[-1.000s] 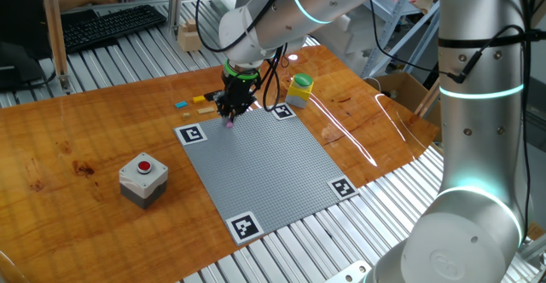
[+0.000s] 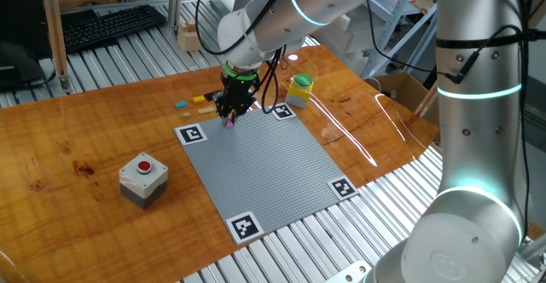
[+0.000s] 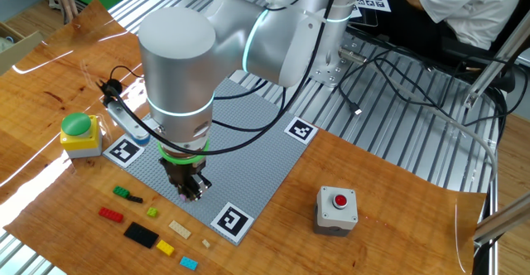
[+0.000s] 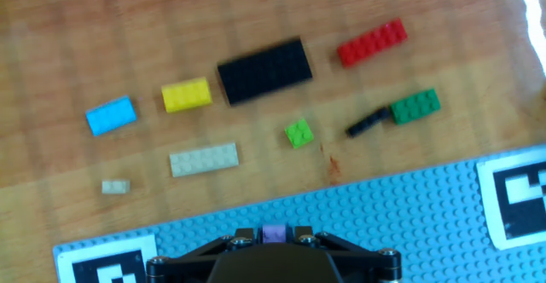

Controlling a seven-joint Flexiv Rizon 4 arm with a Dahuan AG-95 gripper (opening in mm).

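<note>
In the wrist view a small purple brick (image 4: pixel 274 232) sits between the fingertips of my gripper, which is shut on it. The gripper points down over the far edge of the grey studded baseplate (image 2: pixel 264 164), near the side where the loose bricks lie. A pinkish bit of the held brick (image 2: pixel 229 124) shows below the fingers in exterior view 1. Whether it touches the plate cannot be told. The baseplate (image 4: pixel 358 215) looks blue in the wrist view.
Loose bricks lie on the wood beyond the plate, among them red (image 4: pixel 372 43), large black (image 4: pixel 264 70), yellow (image 4: pixel 186 95), blue (image 4: pixel 111 115) and green (image 4: pixel 415 106). A green-button box (image 3: pixel 80 136) and a red-button box (image 3: pixel 335 210) stand beside the plate. Most of the plate is bare.
The arm has shifted very slightly to the left in exterior view 1. The gripper stays over nearly the same spot, and the bricks and boxes in view have not moved.
</note>
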